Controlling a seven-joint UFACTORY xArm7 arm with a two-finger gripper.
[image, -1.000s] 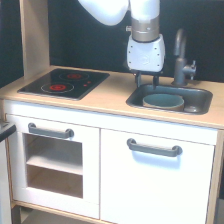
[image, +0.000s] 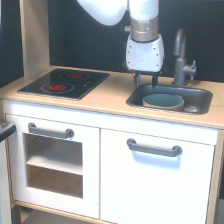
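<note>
My gripper (image: 146, 80) hangs from a white arm above the left part of the sink, pointing down. Its two dark fingers stand apart, and nothing shows between them. In the dark sink (image: 199, 101) sits a greenish round bowl or pan (image: 163, 102), slightly lower and to the right of the fingertips. A gap of counter and sink shows between it and the gripper, though depth is hard to judge.
A dark faucet (image: 180, 60) rises behind the sink on the right. At the counter's left lies a black stove top (image: 64, 84) with red burner rings. Bare wooden counter (image: 112, 92) lies between them. Below are a windowed oven door (image: 84, 140) and a white cabinet door (image: 140, 185), both with dark handles.
The gripper has shifted very slightly to the left. The bowl in the sink and everything else look the same.
</note>
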